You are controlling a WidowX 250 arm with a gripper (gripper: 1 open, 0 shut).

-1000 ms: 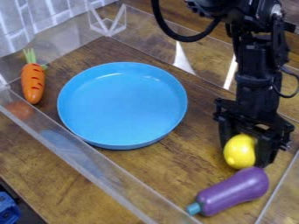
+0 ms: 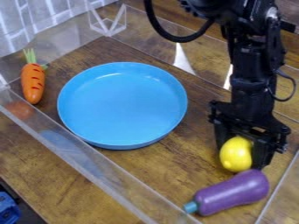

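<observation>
My black gripper (image 2: pixel 247 133) is low on the right side of the wooden board, over a yellow toy (image 2: pixel 235 156), perhaps a lemon. Its dark fingers surround the upper part of the toy; I cannot tell whether they are closed on it. A purple toy eggplant (image 2: pixel 233 192) lies just in front, toward the bottom of the view.
A blue plate (image 2: pixel 122 105) fills the middle left. An orange toy carrot (image 2: pixel 33 80) lies at the far left. Clear plastic walls (image 2: pixel 82 157) edge the area. Bare board shows between plate and gripper.
The gripper and yellow toy have shifted very slightly to the left over the last second. The other objects have not moved.
</observation>
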